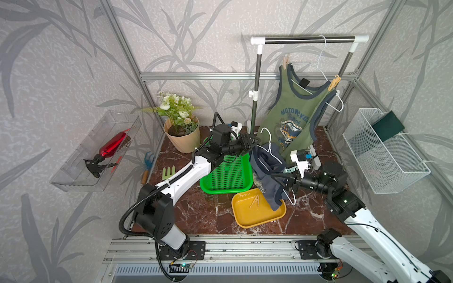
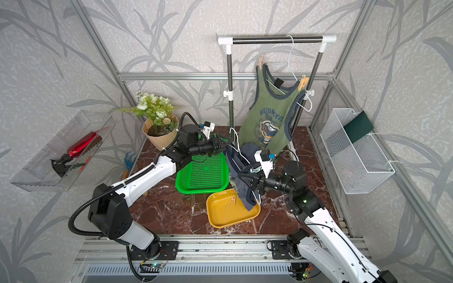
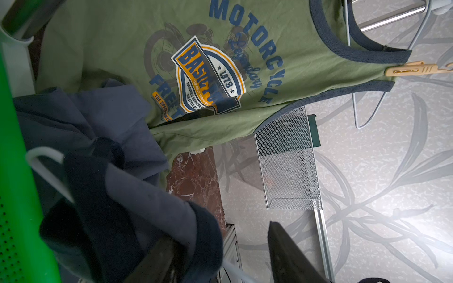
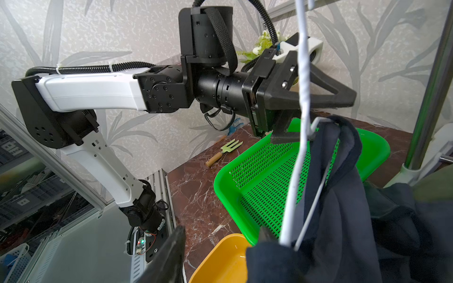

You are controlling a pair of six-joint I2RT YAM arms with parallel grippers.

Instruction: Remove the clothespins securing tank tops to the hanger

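Observation:
A green tank top (image 1: 288, 110) hangs on the rack's hanger, a clothespin (image 1: 285, 62) at one shoulder and a tan clothespin (image 1: 334, 83) at the other. Below it, a dark grey-blue tank top (image 1: 269, 185) is draped with a white hanger (image 1: 270, 143) over the tray area. My left gripper (image 1: 254, 141) is partly open beside one end of this hanger; in the left wrist view its fingers (image 3: 290, 257) stand apart, with a dark strap (image 3: 205, 231) by one of them. At the opposite shoulder my right gripper (image 1: 279, 182) is shut on the dark top; its contact is partly hidden.
A yellow tray (image 1: 241, 218) holding a loose clothespin (image 1: 254, 201) lies beneath the dark top. The green basket (image 1: 203, 185) sits behind it, under the left arm. A flowerpot (image 1: 185, 140) stands back left, and a rack post (image 1: 256, 85) rises near the left gripper.

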